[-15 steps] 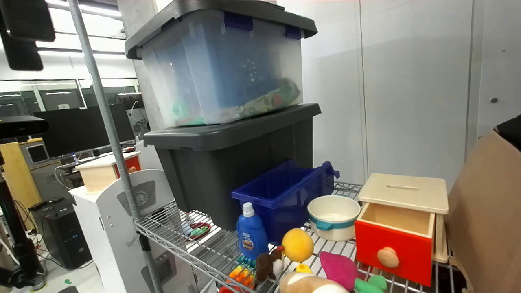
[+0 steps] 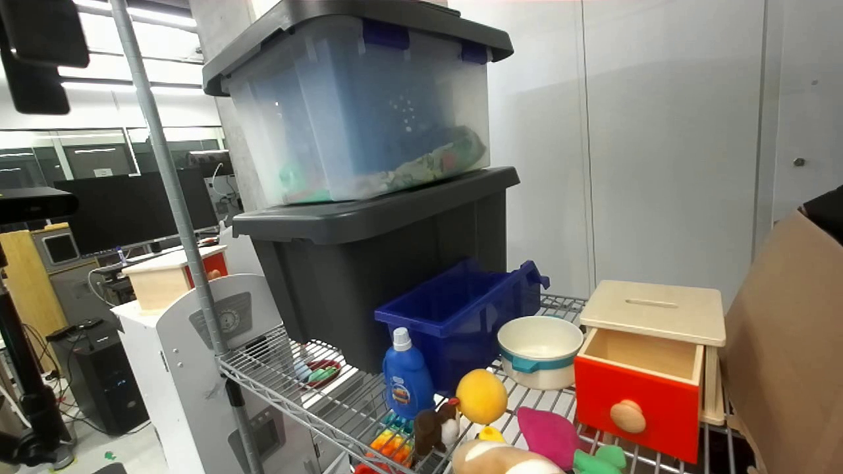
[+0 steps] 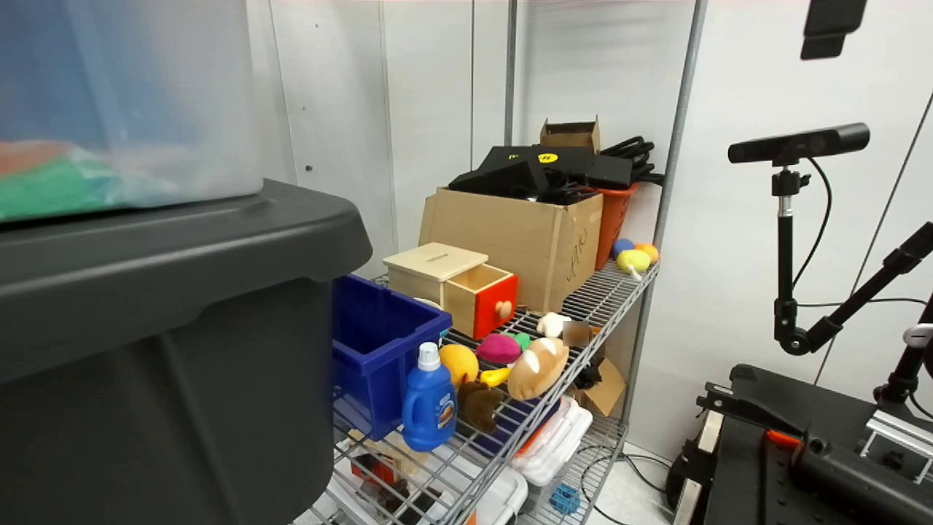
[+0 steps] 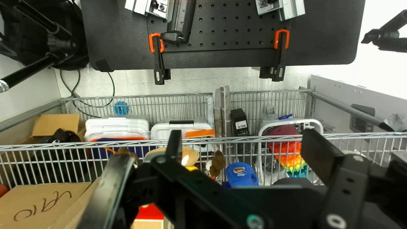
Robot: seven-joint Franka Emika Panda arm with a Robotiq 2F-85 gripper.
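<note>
Only the wrist view clearly shows my gripper; its dark fingers stand wide apart, with no object held between them. Beyond and below lies the wire shelf, where a blue detergent bottle [image 4: 242, 174] shows behind the gripper's body. From outside, the same bottle [image 2: 407, 375] stands upright beside a dark blue bin [image 2: 474, 316]. A cream pot [image 2: 541, 347] with a teal band sits right of the bin. The wooden box [image 2: 656, 304] has its red-fronted drawer [image 2: 604, 407] pulled out; the visible part of its inside looks empty.
Plush toys, including an orange ball [image 2: 482, 396] and a magenta one [image 2: 546, 434], crowd the shelf front. Stacked storage tubs [image 2: 379, 237] rise at the left. A cardboard box [image 3: 498, 236] blocks the other end. The wire rim [image 4: 267, 138] crosses below my fingers.
</note>
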